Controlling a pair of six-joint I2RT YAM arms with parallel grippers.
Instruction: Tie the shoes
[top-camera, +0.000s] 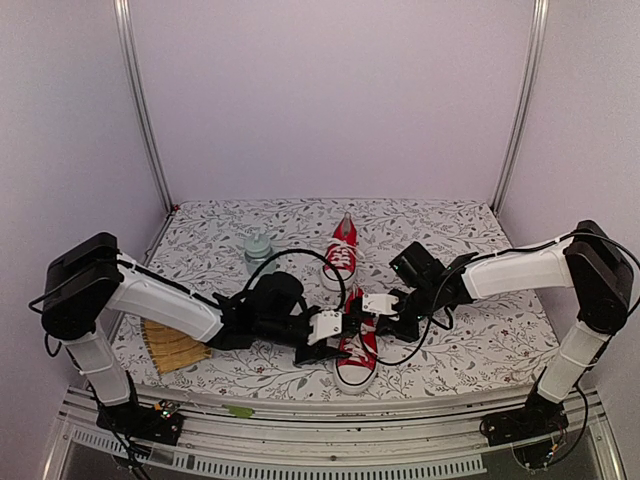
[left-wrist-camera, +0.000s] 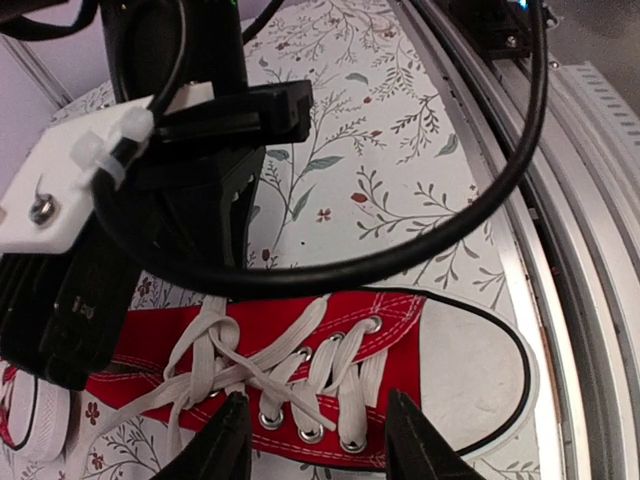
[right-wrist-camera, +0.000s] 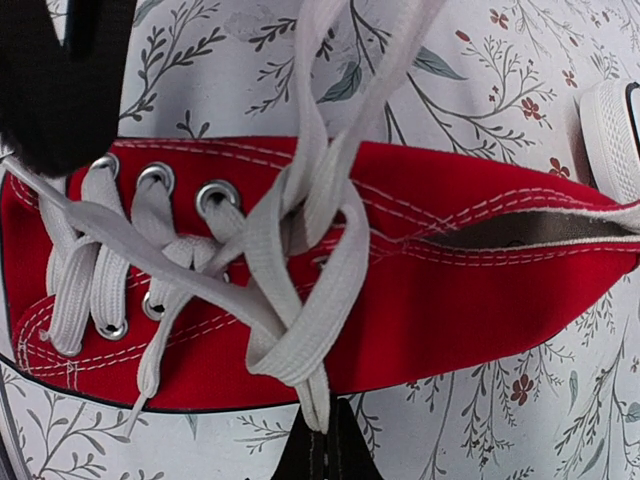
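The near red shoe (top-camera: 355, 377) lies with its toe toward the table's front edge, and its white laces are looped in a loose knot near the ankle opening, clear in the right wrist view. A lace loop (right-wrist-camera: 312, 350) runs from that knot into my right gripper, which is shut on it beside the shoe. Above the laced front of the shoe is my left gripper; its fingertips stand apart. In the left wrist view a loose lace end (left-wrist-camera: 300, 402) shows beyond and between those fingers, apparently not gripped.
Behind stands the second red shoe (top-camera: 341, 248), its toe facing forward. A pale jar (top-camera: 258, 247) stands at the back left, and a wooden slatted mat (top-camera: 172, 350) lies at the left. The two arms are close together over the near shoe. The table's right side is free.
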